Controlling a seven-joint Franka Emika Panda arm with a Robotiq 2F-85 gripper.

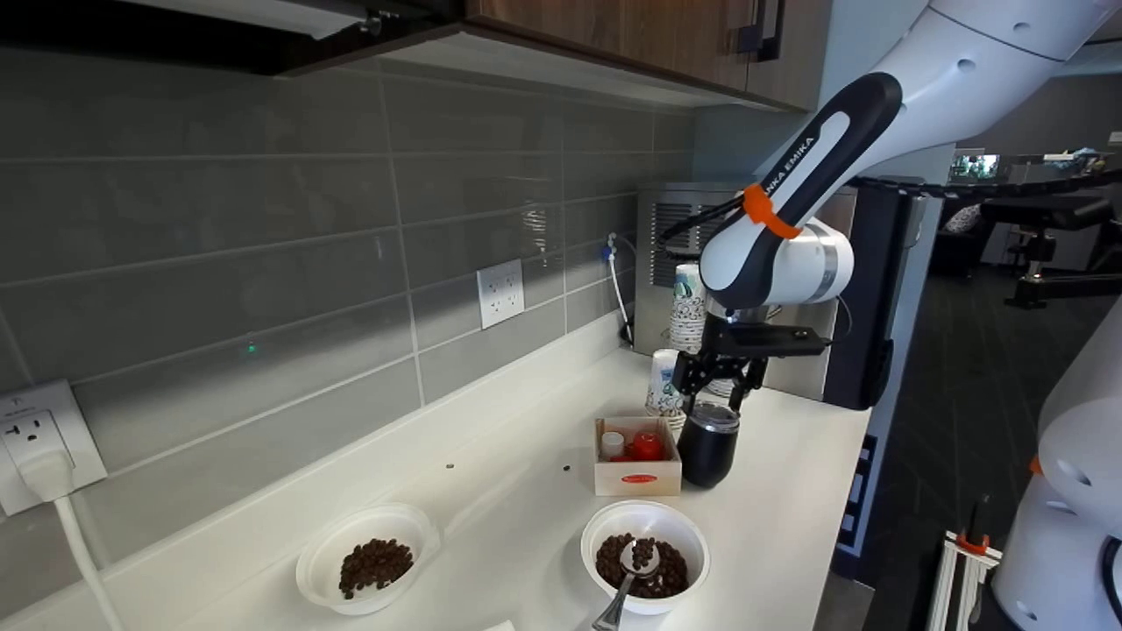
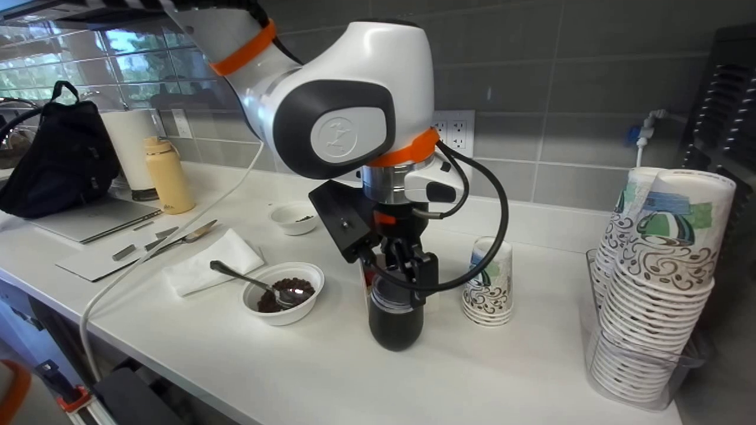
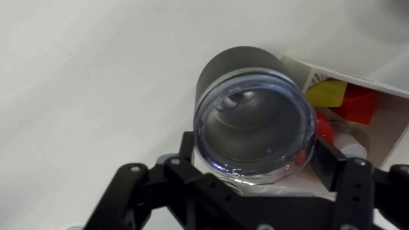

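Observation:
A black tumbler (image 1: pixel 709 454) with a clear lid stands upright on the counter, touching or very close to the small open box (image 1: pixel 638 479). My gripper is open around the lid end of the tumbler, one finger on each side of the rim in the wrist view. The left fingertip (image 3: pixel 187 145) sits right by the lid; whether the pads touch it I cannot tell. Through the lid the tumbler's inside (image 3: pixel 251 122) looks empty. Red items and a white cylinder (image 3: pixel 349 145) lie in the box.
Nearby, a white bowl (image 1: pixel 696 536) holds brown beans and a spoon (image 1: pixel 625 580). Another bowl (image 1: pixel 421 535) with beans is by the wall. Upside-down paper cups (image 2: pixel 489 283) stand behind the tumbler, and a tall cup stack (image 2: pixel 655 283) rises at the right. Counter in front of the tumbler is clear.

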